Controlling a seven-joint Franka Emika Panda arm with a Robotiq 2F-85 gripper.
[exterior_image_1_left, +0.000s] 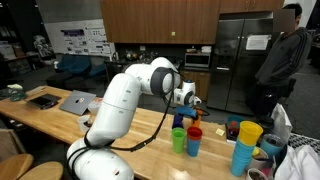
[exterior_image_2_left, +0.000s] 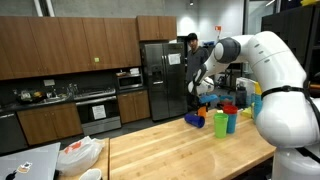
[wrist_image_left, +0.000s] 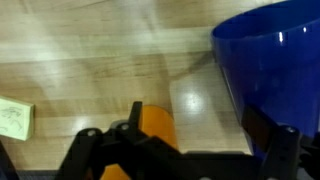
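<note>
Low over the table, my gripper stands open in the wrist view, bare wood showing between its fingers. A dark blue cup (wrist_image_left: 270, 60) lies tipped on its side by the right finger, partly hidden by it. Behind the left finger shows an orange cup (wrist_image_left: 155, 122), mostly covered. In exterior view 2 the blue cup (exterior_image_2_left: 194, 120) lies close to the orange cup (exterior_image_2_left: 201, 113). A green cup (exterior_image_1_left: 178, 139) and a red cup (exterior_image_1_left: 194, 140) stand side by side, nearer the camera in exterior view 1.
On the right, a tall stack of blue cups (exterior_image_1_left: 241, 158) stands with a yellow cup (exterior_image_1_left: 250, 132) on top, among clutter and a white bag (exterior_image_1_left: 300, 158). A pale yellow note (wrist_image_left: 15, 118) lies on the table. Most of the tabletop (exterior_image_2_left: 150, 150) is clear.
</note>
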